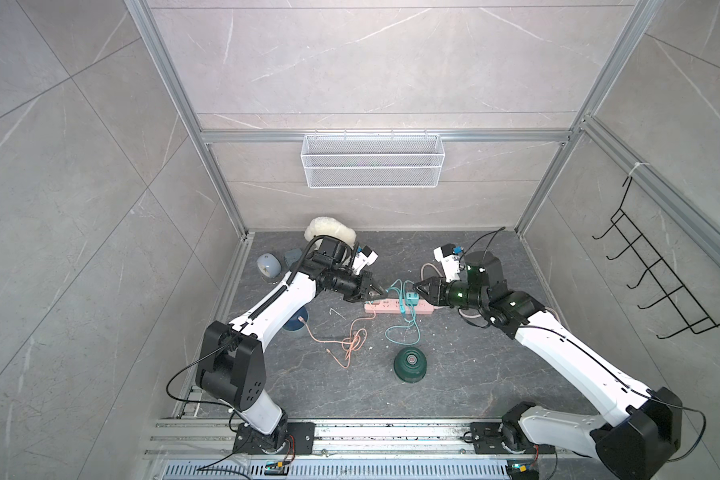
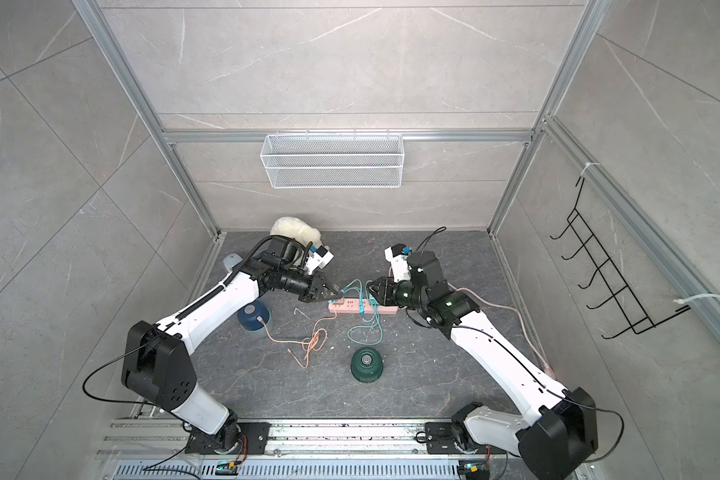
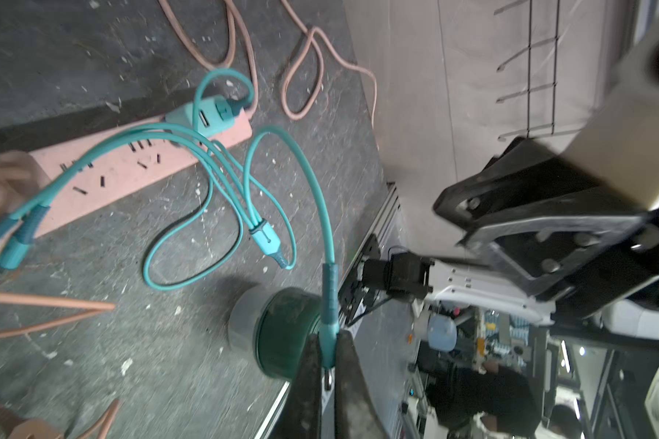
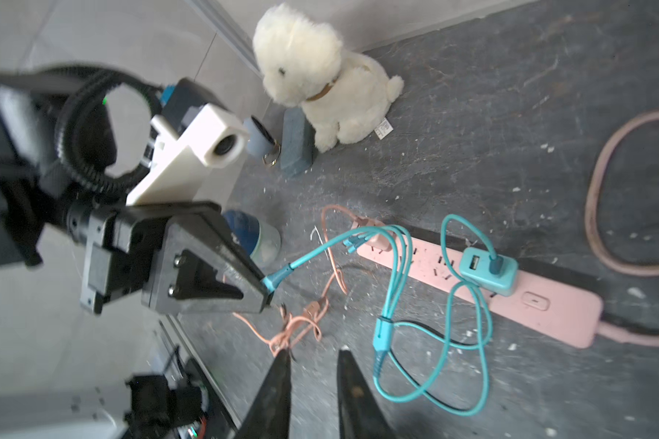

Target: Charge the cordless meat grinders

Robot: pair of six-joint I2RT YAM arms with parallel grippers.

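My left gripper is shut on one connector end of the teal charging cable, its metal tip showing between the fingers. My right gripper stands part open with nothing between its fingers. The teal cable runs to a teal adapter plugged into the pink power strip; its other ends hang near the strip's left part. The green grinder sits nearer the front, apart from both grippers. At left, an orange cable reaches the side of the blue grinder.
At the back left are a white plush dog, a dark grey block and a grey-blue object. A pink cord loops at right. The wire basket hangs on the back wall. Floor around the green grinder is clear.
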